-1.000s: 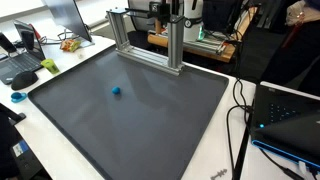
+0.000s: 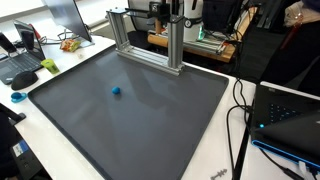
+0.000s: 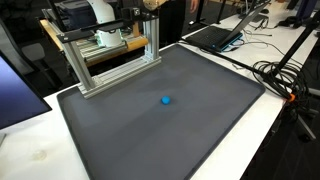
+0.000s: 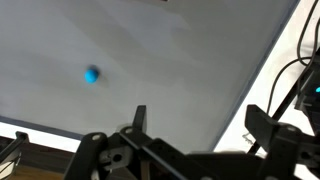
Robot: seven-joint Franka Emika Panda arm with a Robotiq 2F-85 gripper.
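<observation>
A small blue object rests by itself on the dark grey mat. Seen from the other side, the blue object lies near the middle of the mat. In the wrist view the blue object is at the upper left, well apart from my gripper. The fingers are spread wide with only bare mat between them, so the gripper is open. Neither exterior view clearly shows the gripper's fingertips.
A metal frame stands at the mat's back edge. Black cables and a laptop lie beyond the mat. A dark case sits at the right. Around the blue object the mat is clear.
</observation>
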